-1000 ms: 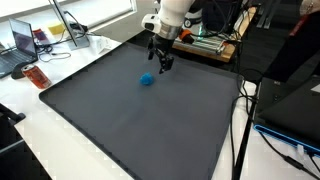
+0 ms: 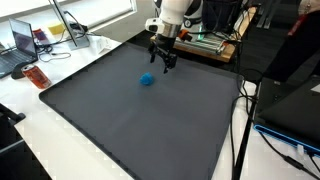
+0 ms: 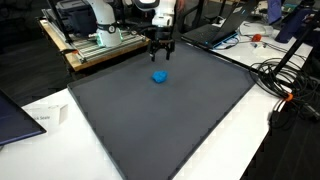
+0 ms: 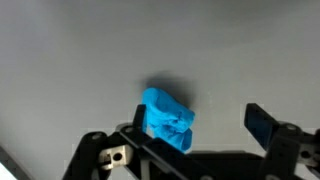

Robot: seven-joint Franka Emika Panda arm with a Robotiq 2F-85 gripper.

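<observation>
A crumpled bright blue cloth-like object (image 2: pixel 146 79) lies alone on the dark grey mat. My gripper (image 2: pixel 162 61) hangs above the mat close to it, a little to its far right in exterior view 1. From the other side, in exterior view 2, the blue object (image 3: pixel 159 76) sits in front of the gripper (image 3: pixel 161 51). Looking down in the wrist view, the gripper is open, with its fingers wide apart. The blue object (image 4: pixel 168 119) shows below the gap, nearer the left finger; part of it is hidden by the gripper's body.
Most of the grey mat (image 2: pixel 130 120) is bare. An orange-red can (image 2: pixel 37 77) and a laptop (image 2: pixel 22 50) stand beyond its left edge in exterior view 1. Black cables (image 3: pixel 285 80) lie on the table beside the mat.
The arm has shifted slightly and its upper part looks more upright than before. The blue object stays in the same place.
</observation>
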